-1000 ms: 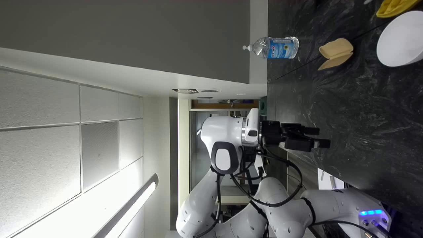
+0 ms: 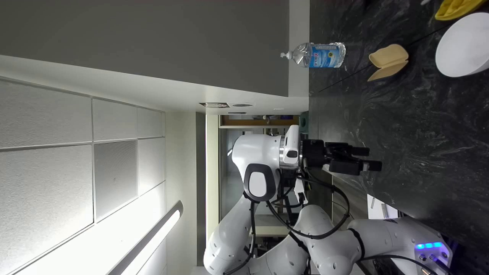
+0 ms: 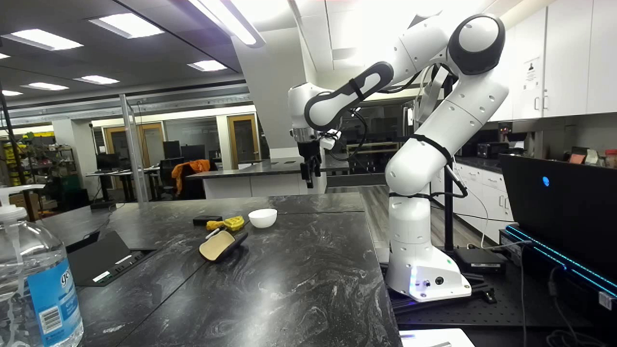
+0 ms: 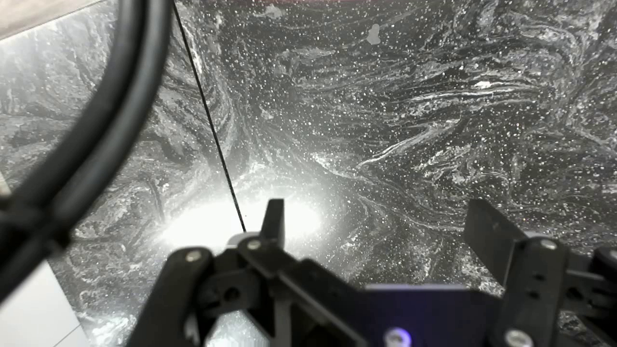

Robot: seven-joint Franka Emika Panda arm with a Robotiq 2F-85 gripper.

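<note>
My gripper stands open above the dark marbled table, its two black fingers wide apart with only bare tabletop seen between them. In exterior view 2 the gripper (image 3: 310,176) hangs pointing down, clear of every object. A white bowl (image 3: 263,218) sits on the table beside a yellow item (image 3: 234,223). Closer to that camera lies an opened tan-lined case (image 3: 216,245). A clear pump bottle with a blue label (image 2: 327,55) stands upright in the sideways exterior view 1, where the tan case (image 2: 388,57) and white bowl (image 2: 463,45) also appear.
An open dark laptop-like device (image 3: 104,257) and a small black box (image 3: 207,220) are on the table (image 3: 277,289). A large black monitor or laptop (image 3: 561,214) stands right of the arm's base. Much of the table's middle and near right is bare.
</note>
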